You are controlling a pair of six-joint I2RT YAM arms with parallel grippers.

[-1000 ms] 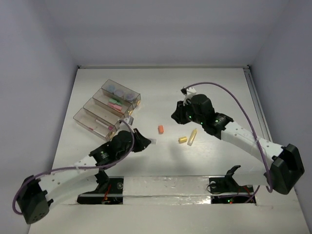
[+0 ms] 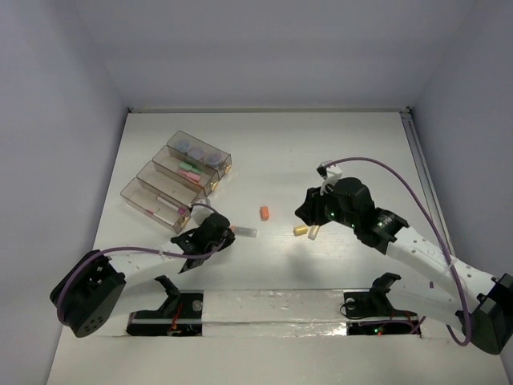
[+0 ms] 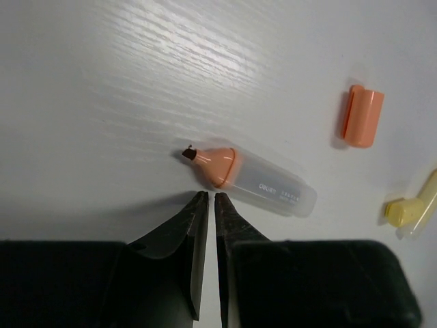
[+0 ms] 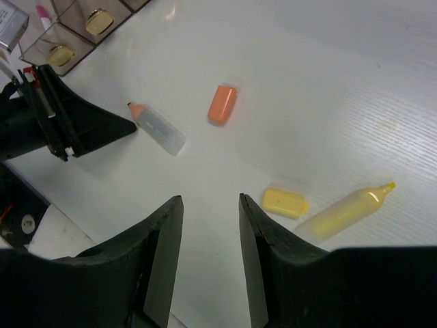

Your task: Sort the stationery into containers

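Observation:
An uncapped orange marker [image 3: 263, 183] with a clear body lies on the white table, its dark tip bare. My left gripper is shut beside it with nothing showing between its fingers. The orange cap [image 4: 222, 104] lies apart from that marker. Farther right are a yellow cap [image 4: 285, 203] and an uncapped yellow marker [image 4: 345, 214], lying close together. My right gripper hovers above the table, its fingers parted and empty. At the upper left of the top view, clear containers [image 2: 153, 215] hold some stationery, including pink and green pieces.
The containers stand in a slanted row behind the left arm. Walls [image 2: 264, 56] close off the back and both sides. Bare table [image 2: 272, 152] stretches across the back middle.
My left gripper has drawn back to the left, leaving more of the orange marker uncovered. The right gripper has moved right and toward the front, over the yellow marker. Caps and markers have stayed put.

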